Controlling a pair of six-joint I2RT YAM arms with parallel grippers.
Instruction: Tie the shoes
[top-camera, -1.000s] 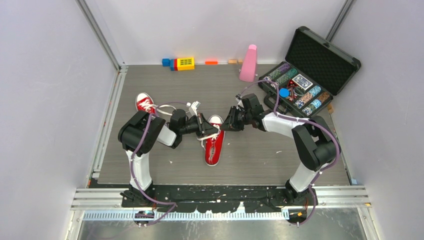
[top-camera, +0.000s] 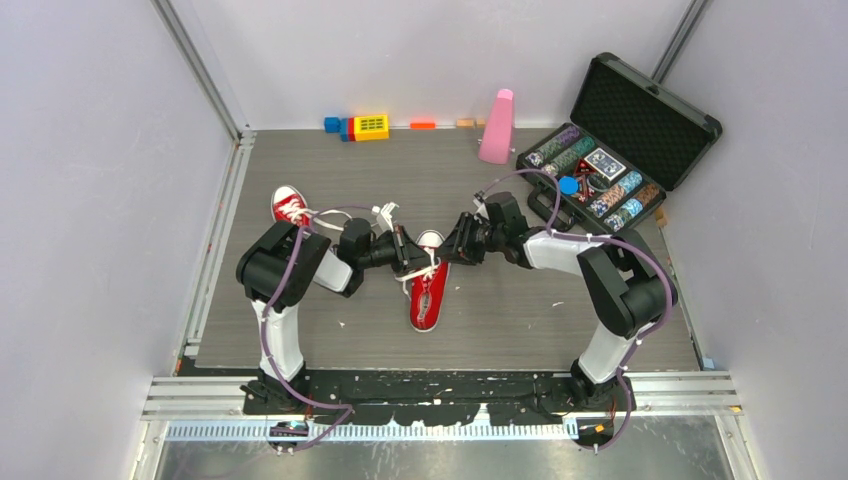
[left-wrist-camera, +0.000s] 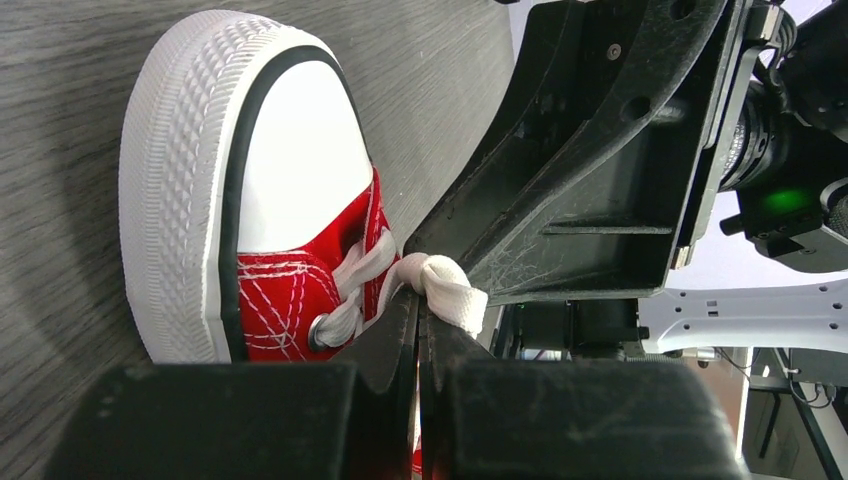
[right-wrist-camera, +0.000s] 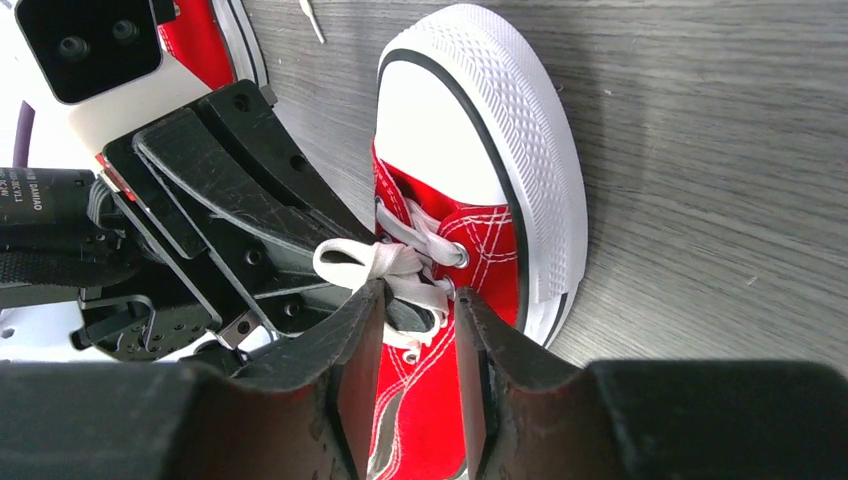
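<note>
A red shoe with a white toe cap (top-camera: 427, 300) lies mid-table, toe toward the back. My left gripper is shut low over its laces. White lace (right-wrist-camera: 395, 272) wraps around the left fingertips in the right wrist view, with a small loop sticking out to the left; whether any lace is pinched inside cannot be told. From the right side, my right gripper stands part open, its fingers apart, with the wrapped lace just beyond and between the tips. A second red shoe (top-camera: 289, 206), with loose white laces, lies farther back on the left.
At the back are toy blocks (top-camera: 370, 127), an orange block (top-camera: 422, 125) and a pink object (top-camera: 497, 128). An open case of chips (top-camera: 600, 175) stands back right. The table in front of the middle shoe is clear.
My right gripper has shifted very slightly at the shoe, and its arm's purple cable has moved a little. The left arm and both shoes look the same.
</note>
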